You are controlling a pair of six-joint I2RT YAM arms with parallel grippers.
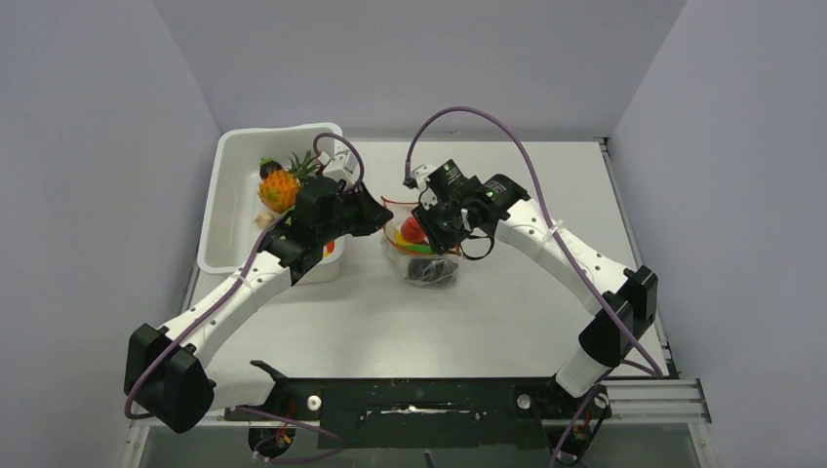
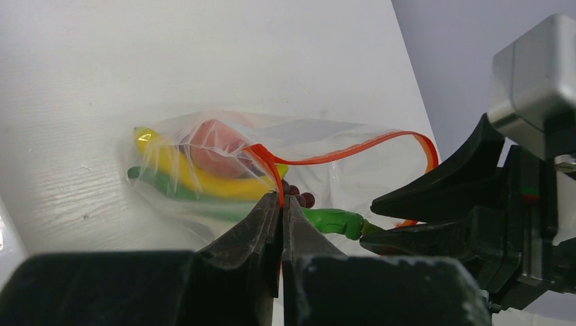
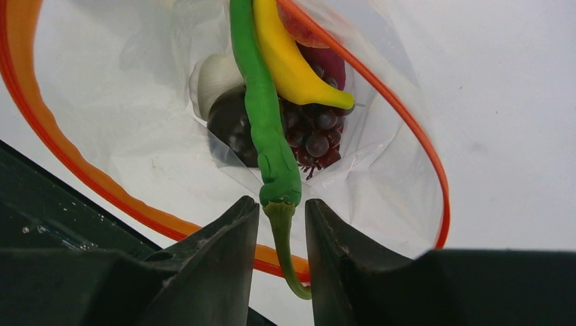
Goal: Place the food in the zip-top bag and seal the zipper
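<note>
The clear zip bag with red-orange zipper edge stands open at the table's middle, holding a yellow banana, a red round fruit, dark grapes and other food. A long green pepper lies across the top, its stem end at the mouth. My left gripper is shut on the bag's zipper edge. My right gripper is part open, its fingers either side of the pepper's stem, with a gap beside it.
A white bin with pineapple and more food stands at the left, beside the left arm. The table's right and front are clear.
</note>
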